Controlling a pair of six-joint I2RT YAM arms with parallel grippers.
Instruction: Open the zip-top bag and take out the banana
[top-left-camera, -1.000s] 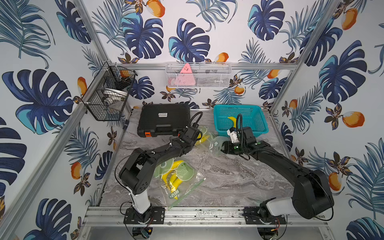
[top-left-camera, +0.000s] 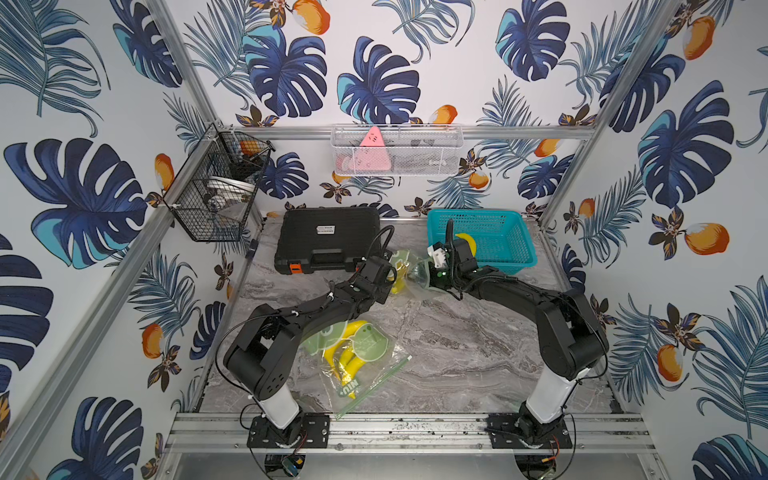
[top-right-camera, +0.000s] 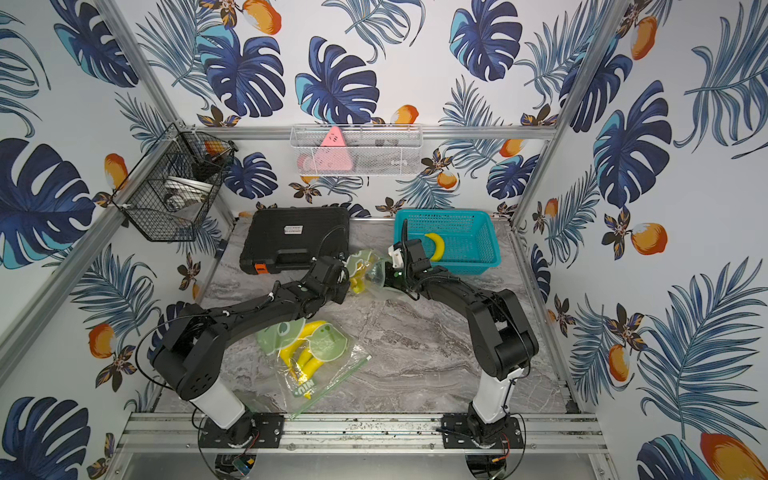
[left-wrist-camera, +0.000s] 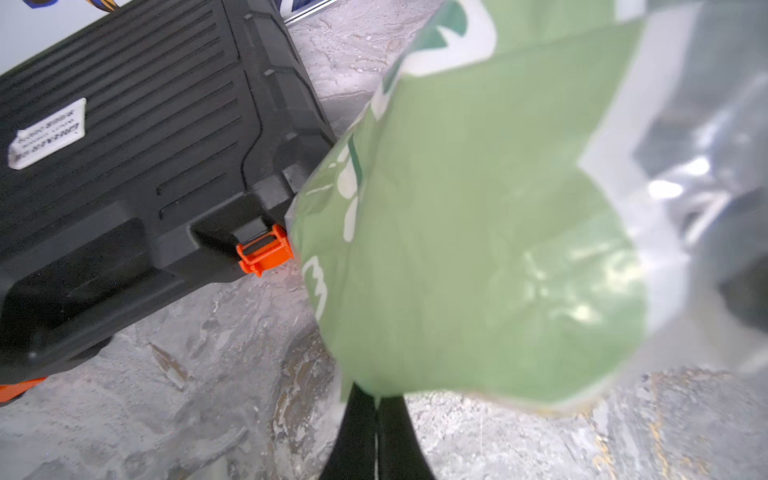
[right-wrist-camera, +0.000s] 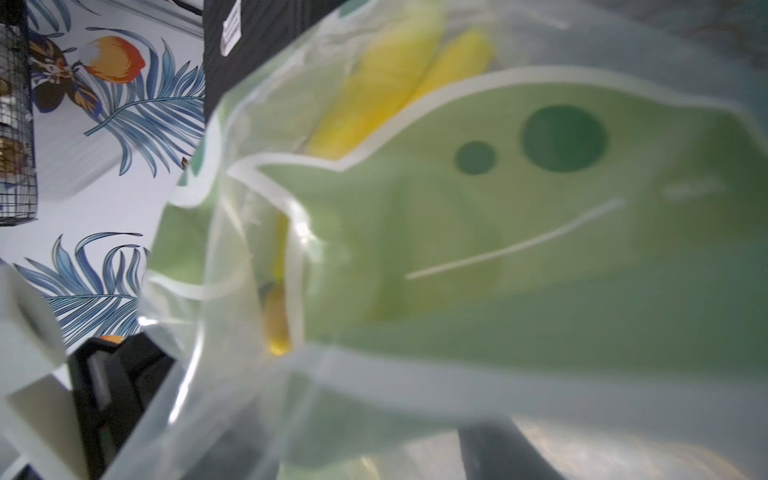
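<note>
A clear zip top bag with green print (left-wrist-camera: 496, 216) is between my two arms near the back middle of the table. My left gripper is shut on the bag's thin edge at its fingertips. Yellow bananas (right-wrist-camera: 376, 88) show through the plastic in the right wrist view. At the bag's other end, my right gripper has its fingers apart, one dark finger (right-wrist-camera: 500, 452) showing below the green print. Film covers part of this gripper; whether its fingers are inside the bag's mouth I cannot tell.
A loose banana (top-right-camera: 434, 246) lies in the teal basket (top-right-camera: 480, 268) behind my right arm. Another bag of bananas (top-left-camera: 352, 352) rests flat at the front left. The black case (top-left-camera: 328, 232) stands close behind my left gripper. The front right table is clear.
My right gripper has moved left toward the left gripper, and the bag's near end has bunched up between them. The left arm has shifted slightly.
</note>
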